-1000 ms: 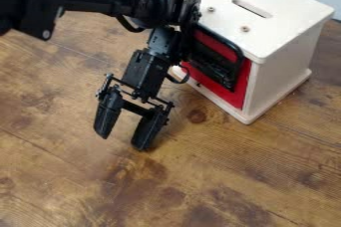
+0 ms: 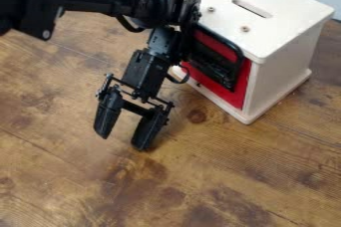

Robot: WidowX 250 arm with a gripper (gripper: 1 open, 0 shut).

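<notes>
My black gripper hangs low over the wooden floor, left of and in front of a white wooden box. Its two fingers point down and stand apart, with bare floor showing between them. The box has a slot on its top and a red front panel with a black frame on it. My arm partly hides that front.
The wooden floor is clear to the left, in front and to the right of the box. A pale wall edge runs along the back at the top.
</notes>
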